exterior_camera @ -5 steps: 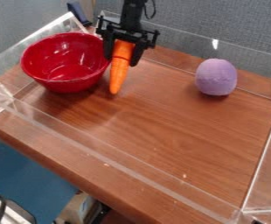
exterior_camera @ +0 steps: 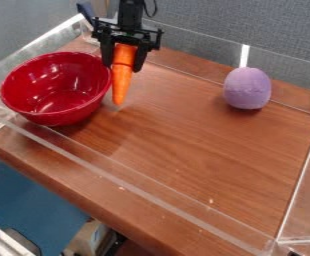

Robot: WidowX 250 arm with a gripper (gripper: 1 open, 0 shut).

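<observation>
My black gripper (exterior_camera: pixel 124 45) is at the top centre-left, shut on an orange carrot (exterior_camera: pixel 122 75) that hangs point-down beside the right rim of a red bowl (exterior_camera: pixel 51 90). The bowl's inside is visible and looks empty. A purple round object (exterior_camera: pixel 247 88) rests at the back right of the wooden surface.
Clear low walls (exterior_camera: pixel 225 215) border the wooden surface (exterior_camera: pixel 185 150). A grey textured backdrop stands behind. The middle and front of the surface are free.
My gripper and the carrot have moved left and a little up. The bowl has shifted left and toward the front, and the purple object looks unchanged.
</observation>
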